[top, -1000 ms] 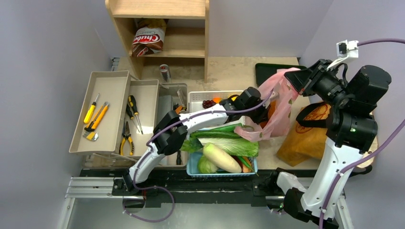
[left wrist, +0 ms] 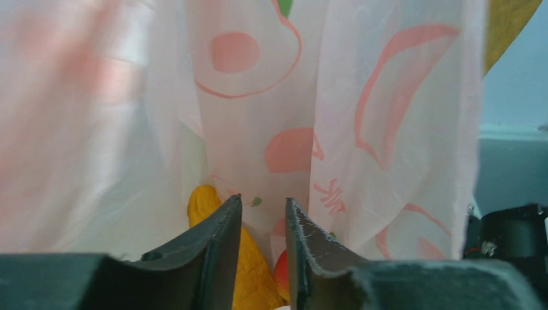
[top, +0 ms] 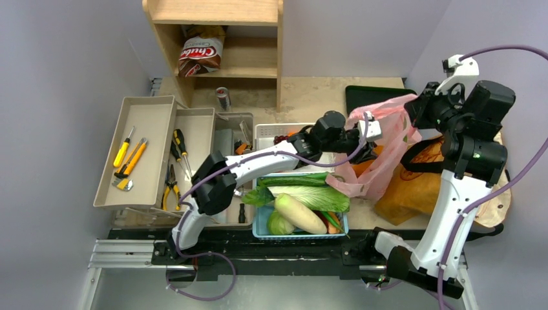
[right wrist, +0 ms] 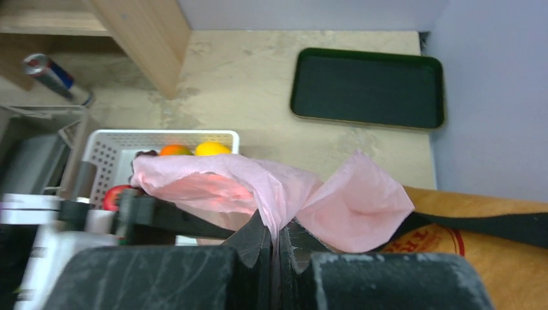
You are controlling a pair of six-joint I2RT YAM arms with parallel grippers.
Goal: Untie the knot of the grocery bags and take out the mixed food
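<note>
My right gripper is shut on the rim of the pink plastic bag [right wrist: 239, 171], which bunches between its fingertips. From there the bag [top: 389, 145] hangs spread open at the right of the baskets in the top view. At its mouth is my left gripper [top: 371, 154], part open. In the left wrist view, the bag's printed walls surround the left gripper, with nothing held between its fingertips. Below and beyond them, inside the bag, lie a long orange-yellow item [left wrist: 249, 271] and a small red item [left wrist: 282, 271], partly hidden by the fingers.
A white basket [right wrist: 161, 137] with fruit and a blue basket [top: 262, 229] full of vegetables stand left of the bag. Behind lies an empty dark green tray [right wrist: 368, 87]. A tan bag [top: 413, 197] sits under the right arm.
Over the past second, the right gripper has shifted slightly right overall, stretching the bag's mouth wider. The left gripper drew back.
</note>
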